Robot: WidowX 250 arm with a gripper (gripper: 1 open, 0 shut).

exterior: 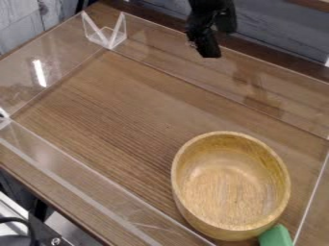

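The black gripper (pixel 210 38) hangs at the top centre of the camera view, over the back of the wooden tray; whether anything sits between its fingers is too dark to tell. A large round tan bowl (pixel 229 182) rests at the front right.
A clear V-shaped piece (pixel 106 31) stands at the back left. A green object (pixel 274 236) pokes in at the bottom right corner beside the bowl. The middle and left of the tray (pixel 110 125) are otherwise clear.
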